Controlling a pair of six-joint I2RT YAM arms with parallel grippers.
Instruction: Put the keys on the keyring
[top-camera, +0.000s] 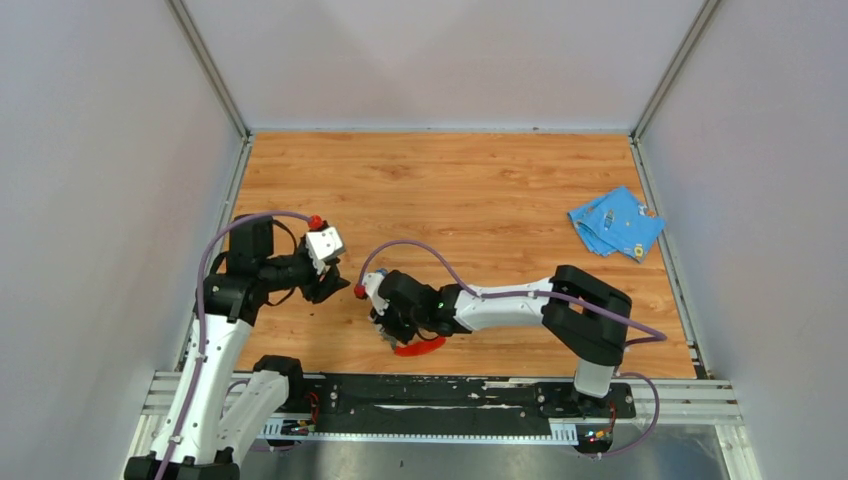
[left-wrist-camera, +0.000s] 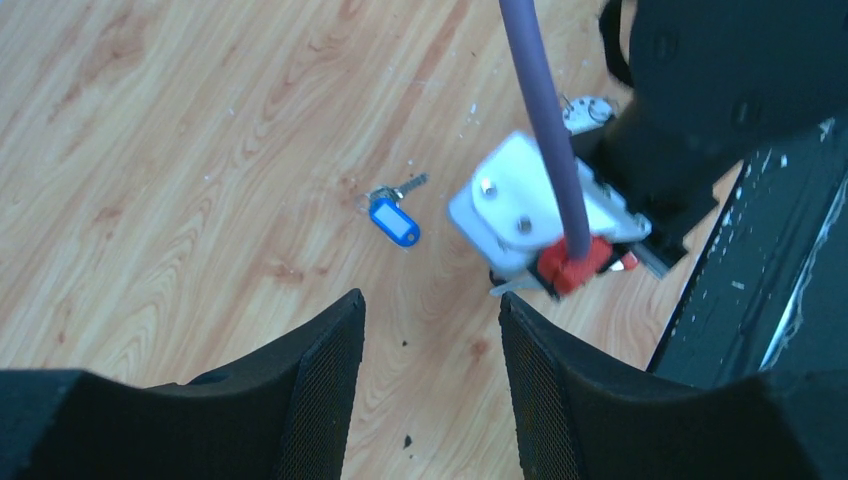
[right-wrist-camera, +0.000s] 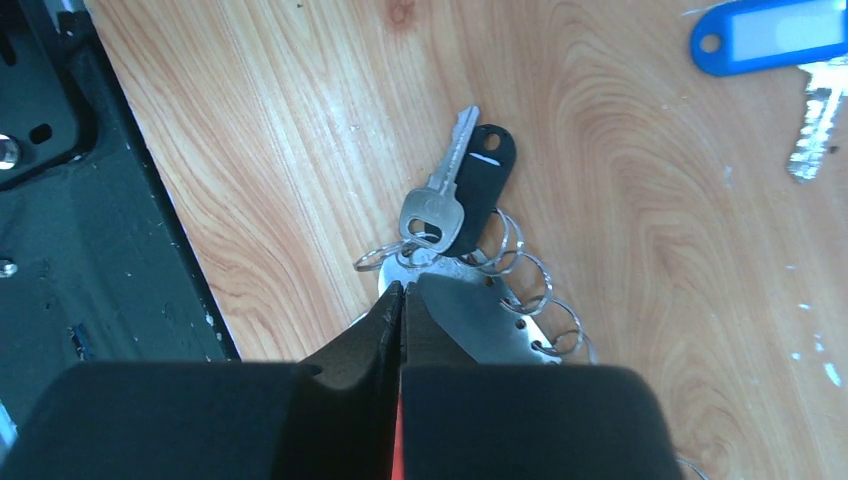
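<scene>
In the right wrist view a silver key (right-wrist-camera: 436, 208) lies against a black tag (right-wrist-camera: 487, 175), their ring by the end of the metal keyring plate (right-wrist-camera: 480, 310), which carries several small rings. My right gripper is shut with nothing between its fingers, its tips over the plate and short of the key. A second key (right-wrist-camera: 819, 115) with a blue tag (right-wrist-camera: 770, 32) rests on the wood farther off. That blue tag (left-wrist-camera: 394, 222) also shows in the left wrist view, beyond my left gripper, which stands open and empty.
The plate's red handle (top-camera: 420, 347) shows beneath the right arm in the top view. A folded blue cloth (top-camera: 617, 223) lies at the far right. A black rail (top-camera: 440, 405) runs along the near edge. The back of the table is clear.
</scene>
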